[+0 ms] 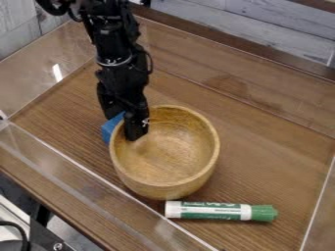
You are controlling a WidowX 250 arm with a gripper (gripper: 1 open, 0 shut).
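The black robot gripper point(123, 121) is lowered over a blue object point(112, 128) at the left rim of a large wooden bowl point(177, 157). Its fingers stand apart around the area of the blue object, which is partly hidden by the bowl and the gripper; whether they touch it is unclear. The bowl is empty as far as it shows.
A green and white tube point(221, 211) lies in front of the bowl to the right. The wooden table point(262, 118) is clear to the right and behind; raised edges run along the back and left.
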